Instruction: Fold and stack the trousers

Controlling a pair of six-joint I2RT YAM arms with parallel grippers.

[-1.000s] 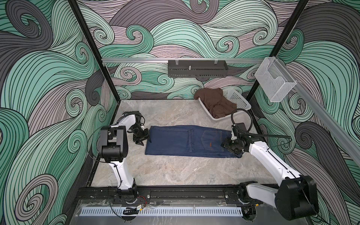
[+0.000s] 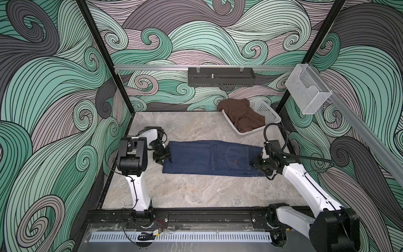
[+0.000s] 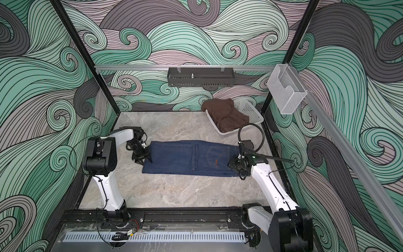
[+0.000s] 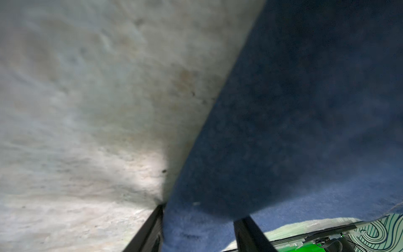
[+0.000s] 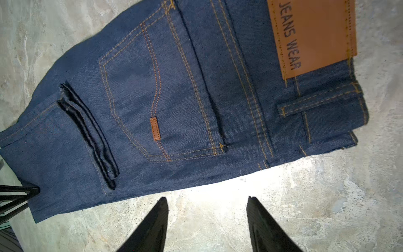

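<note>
Dark blue jeans lie stretched across the table, folded lengthwise, with the leg end at left and the waistband end at right. In the right wrist view their back pocket and brown label face up. At the left end stands my left gripper; in the left wrist view the left gripper is part open, the denim edge lying between its fingers, not clamped. My right gripper hovers above the waistband end near its front edge, open, only bare table showing between its fingers.
A white basket with brown cloth stands at the back right. Bare table lies in front of the jeans and also behind them at left.
My left gripper has moved right onto the leg end of the jeans. The right gripper has shifted slightly right and toward the front over the waistband end. The jeans look unmoved.
</note>
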